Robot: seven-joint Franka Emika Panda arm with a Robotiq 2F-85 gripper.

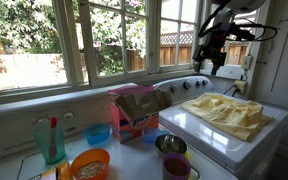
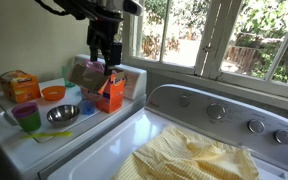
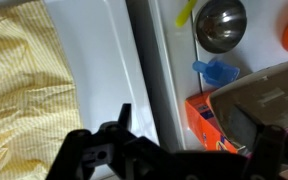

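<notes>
My gripper hangs in the air above the appliance tops, its fingers pointing down and apart. Nothing shows between the fingers in the wrist view. A pale yellow cloth lies rumpled across the white appliance top, and it fills the left of the wrist view. An orange detergent box with a raised cardboard flap stands on the neighbouring top. Beside it are a small blue scoop and a metal bowl.
An orange bowl, a green cup, a purple-and-green cup and a blue bowl share the box's surface. Control panels and windows line the back. Bare white surface lies between cloth and box.
</notes>
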